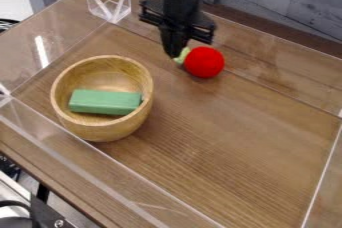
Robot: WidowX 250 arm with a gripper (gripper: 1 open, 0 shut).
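My gripper (173, 45) hangs at the top centre of the camera view, dark and shut, with nothing visible between its fingers. Just right of it and a little lower, a red toy vegetable or fruit (206, 62) lies on the wooden table, with a light green stem (181, 57) partly hidden. At the left, a tan oval bowl (135, 124) holds a green block (104, 101).
A clear angular plastic piece (107, 2) stands at the back left. A grey wall (281, 2) runs behind the table (241, 162), whose right and front parts are clear. Dark cables show at the lower left corner.
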